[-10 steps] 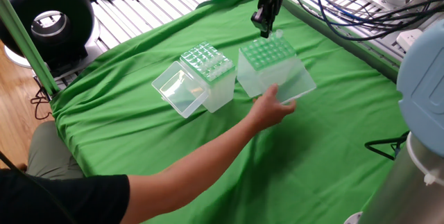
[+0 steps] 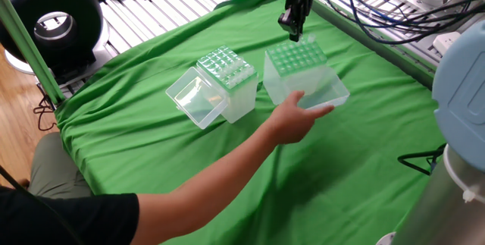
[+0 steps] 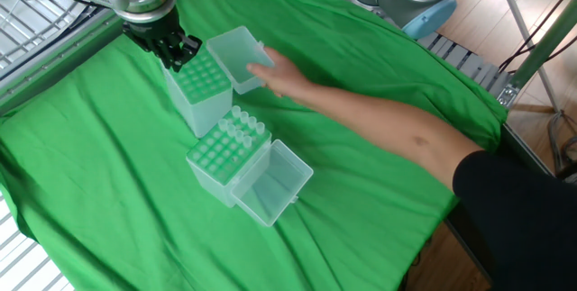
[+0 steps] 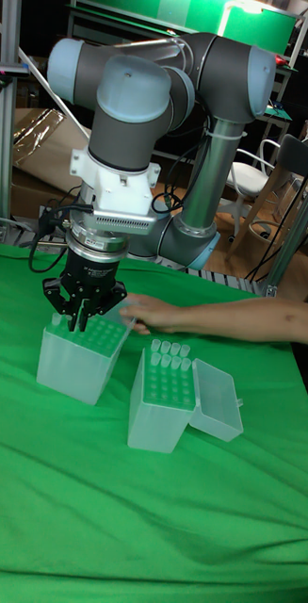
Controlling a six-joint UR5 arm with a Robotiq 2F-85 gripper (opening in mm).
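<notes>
My gripper [image 4: 79, 323] points down above the far corner of a pipette tip box [image 4: 72, 364]. Its fingertips look close together; whether they are fully shut or have something thin between them cannot be made out. This frosted box has a green top grid [image 3: 202, 74] that looks mostly empty, with a pale tip [image 2: 311, 39] near the corner beside my gripper. A person's hand [image 2: 291, 121] holds its hinged open lid [image 2: 327, 92]. Beside it stands a second box [image 4: 156, 427], also with a green grid, where several clear tips [image 3: 242, 126] stand in rows.
The second box's lid [image 3: 273, 183] hangs open on the side away from my arm. A person's forearm [image 2: 216, 180] reaches across the green cloth [image 2: 144, 97]. Cables [image 2: 402, 29] lie behind the table edge. Cloth on the other side of the boxes is clear.
The hand has shifted the nearer-to-gripper box and its lid slightly right in exterior view 1. My gripper has moved slightly right there too. The second box stays put.
</notes>
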